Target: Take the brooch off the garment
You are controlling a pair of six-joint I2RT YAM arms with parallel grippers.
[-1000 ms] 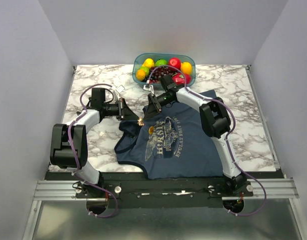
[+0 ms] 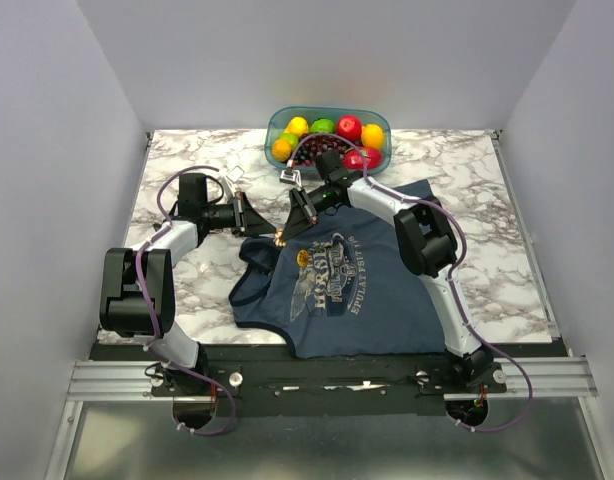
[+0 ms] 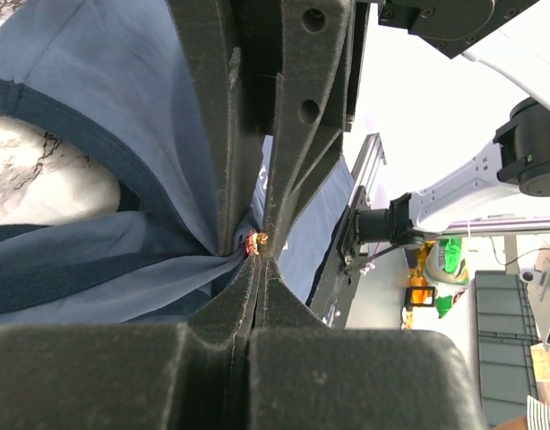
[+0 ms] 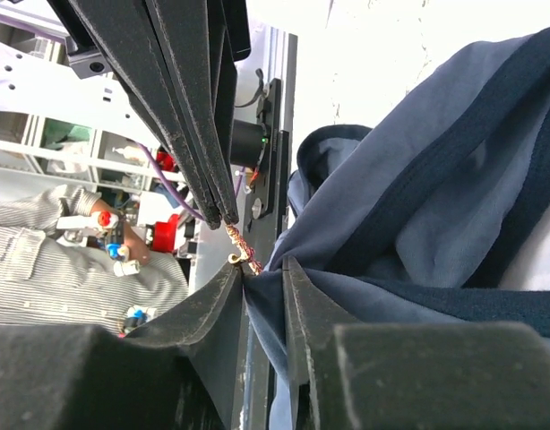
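Note:
A small gold and red brooch (image 4: 244, 251) sticks out from the tips of my left gripper, whose fingers are shut on its end. In the top view the brooch (image 2: 279, 239) shows at the upper left edge of the dark blue garment (image 2: 387, 290). Close beside it, my right gripper stands part open, with a fold of the garment's cloth (image 4: 268, 300) between its fingertips. The left wrist view has the right fingers (image 3: 227, 228) on either side of the brooch. Whether the brooch is still fixed to the cloth cannot be told.
On the printed front of the garment sits a round gold ornament (image 2: 302, 258). Behind the arms is a blue-green basket (image 2: 270, 155) of fruit, close to the right gripper. Bare marble table (image 2: 487, 230) lies to the right.
My right gripper has shifted slightly left, closer to the left fingertips. The left gripper and the brooch have moved only a little, up and left in the top view.

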